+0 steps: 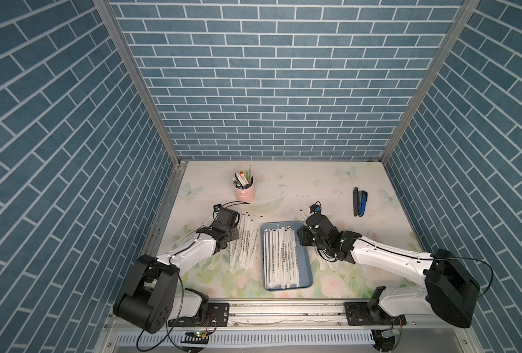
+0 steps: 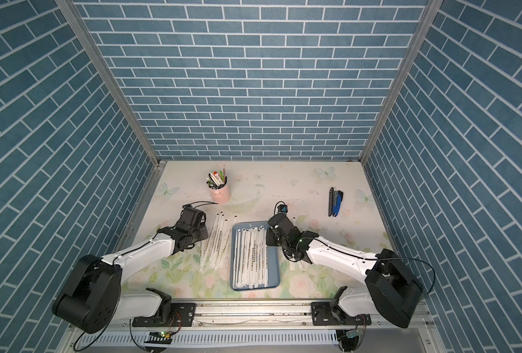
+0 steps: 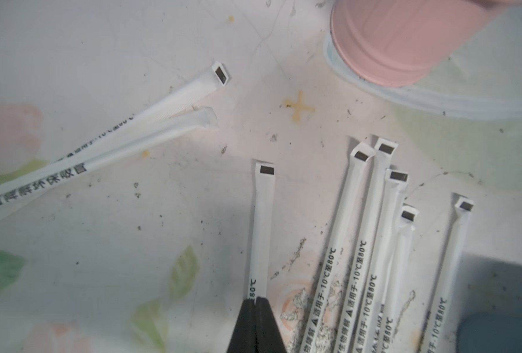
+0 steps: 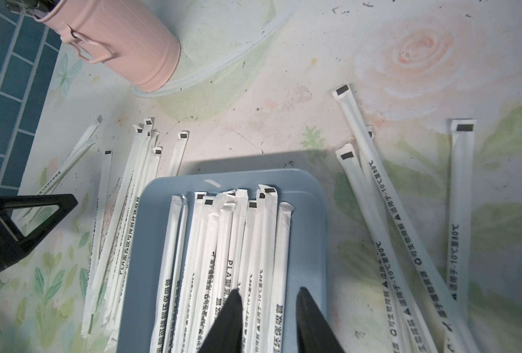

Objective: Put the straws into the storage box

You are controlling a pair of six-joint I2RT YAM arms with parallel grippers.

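In the left wrist view my left gripper is shut, its fingertips together with nothing between them. A lone white wrapped straw (image 3: 262, 223) lies flat on the table beyond the tips, outside them; its near part is hidden behind the fingers. To its right is a group of several straws (image 3: 343, 235), and two crossing straws (image 3: 125, 132) lie on the left. The grey-blue storage box (image 4: 305, 235) holds a row of several straws (image 4: 231, 247). Over it my right gripper stands open and empty. More straws (image 4: 402, 223) rest right of the box.
A pink pen cup (image 1: 245, 193) stands behind the left straws. At the back right lies a stapler (image 1: 362, 203). The back middle of the table is clear, and the box has bare floor along its right wall.
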